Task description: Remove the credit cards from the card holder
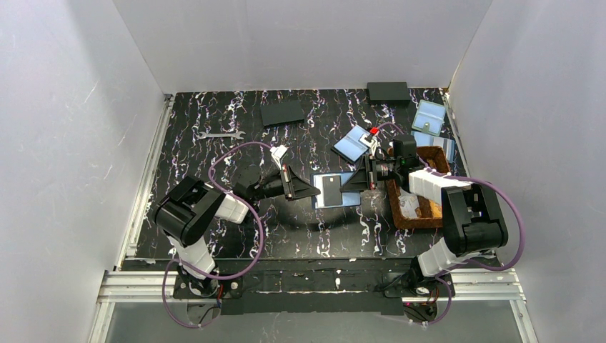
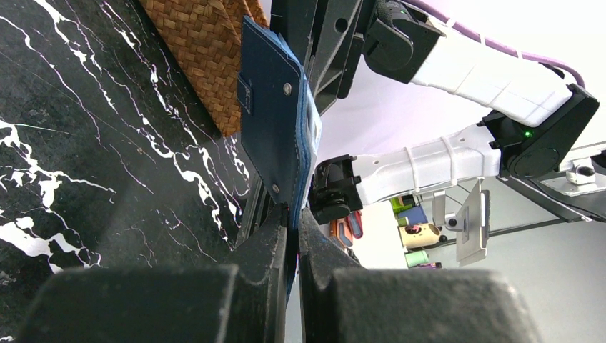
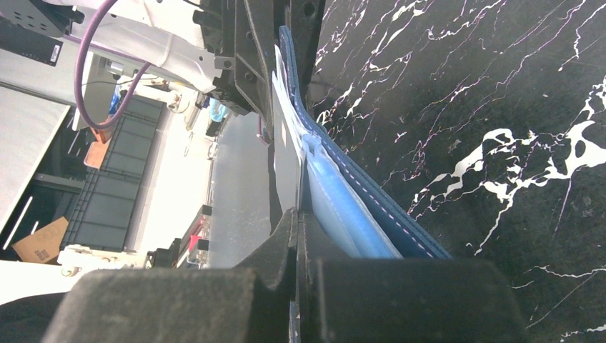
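The open card holder [image 1: 321,190] hangs between my grippers near the middle of the table, with a grey card [image 1: 331,189] showing inside. In the left wrist view its dark blue cover [image 2: 269,107] with snap studs stands upright, and my left gripper is shut on its edge. In the right wrist view my right gripper is shut on the grey card's edge; pale blue sleeves [image 3: 336,193], the blue cover and the card [image 3: 286,150] show above its fingers. I cannot tell exactly which layers my left gripper pinches.
A woven basket [image 1: 396,214] stands at the right. Blue holders [image 1: 350,143] lie behind it and at centre back. Dark flat slabs [image 1: 281,112] lie at the back, a wrench [image 1: 221,135] at the left. The front middle is clear.
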